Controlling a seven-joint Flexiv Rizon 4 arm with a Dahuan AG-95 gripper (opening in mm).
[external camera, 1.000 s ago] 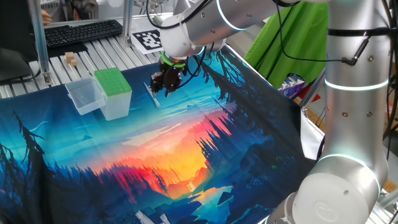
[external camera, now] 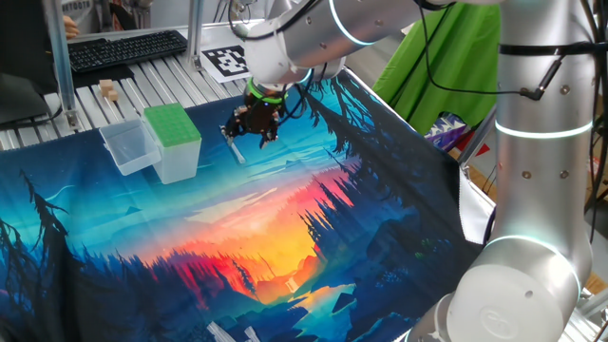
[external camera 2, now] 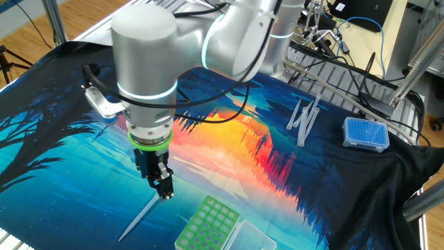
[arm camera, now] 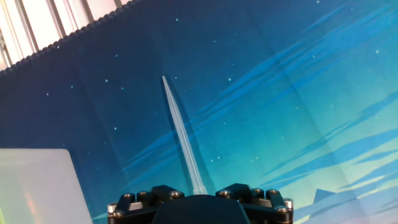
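A long, clear, tapered plastic piece (arm camera: 182, 138) points away from my gripper in the wrist view, its wide end between the fingers. The fingers (arm camera: 166, 192) look spread, with a strip of cloth showing on either side of that end; their lower parts are hidden by the gripper's body. In exterior view 2, my gripper (external camera 2: 165, 194) is low over the cloth at the far end of the clear piece (external camera 2: 141, 216). Exterior view 1 shows my gripper (external camera: 251, 135) beside the same piece (external camera: 235, 150), right of a white box with a green top (external camera: 171, 128).
The green-topped box's open clear lid (external camera: 131, 147) sticks out to its left. Several similar clear pieces (external camera 2: 304, 123) lie across the cloth, near a blue-topped box (external camera 2: 365, 133). Mid-cloth (external camera: 256, 237) is free.
My gripper has shifted and turned slightly beside the clear piece in exterior view 1. The piece and the boxes look unmoved.
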